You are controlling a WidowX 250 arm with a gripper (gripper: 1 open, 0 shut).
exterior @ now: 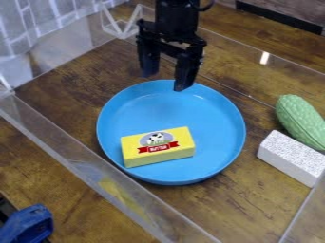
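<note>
My black gripper (169, 63) hangs at the top centre of the camera view, open, with its two fingers apart over the far edge of a blue plate (203, 123). Nothing shows between them. A yellow butter box (158, 145) with a cow label lies on the front left part of the plate.
A green corn-like vegetable (301, 123) and a white block (290, 158) lie right of the plate. A blue object (23, 225) is at the lower left. Clear plastic walls border the wooden surface (76, 66), which is bare at upper left and lower middle.
</note>
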